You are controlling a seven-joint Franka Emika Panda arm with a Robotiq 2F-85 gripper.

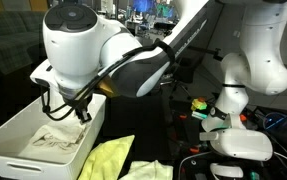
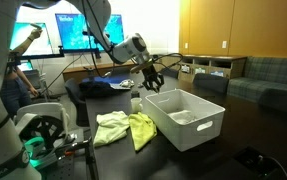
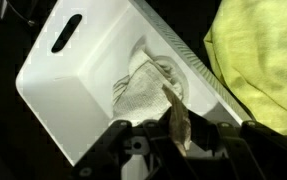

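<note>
A white open box (image 1: 8,163) holds a crumpled white cloth (image 1: 53,143) on its floor. In the wrist view the cloth (image 3: 148,90) lies beyond my gripper. Between the black fingers, a narrow tan, pinkish piece sticks forward (image 3: 176,108); what it is cannot be made out. The fingers look closed on it. From outside, the gripper (image 1: 81,112) hangs over the right part of the box, above the cloth, its tips hard to make out. The other exterior view shows it small, above the box's rim (image 2: 191,122).
A yellow cloth (image 1: 106,160) lies flat on the dark table, close to the box's right side. Beyond it is a pale cloth (image 1: 149,171). A second robot arm (image 1: 238,142) stands at the right. Bare table lies in front of the box (image 2: 198,160).
</note>
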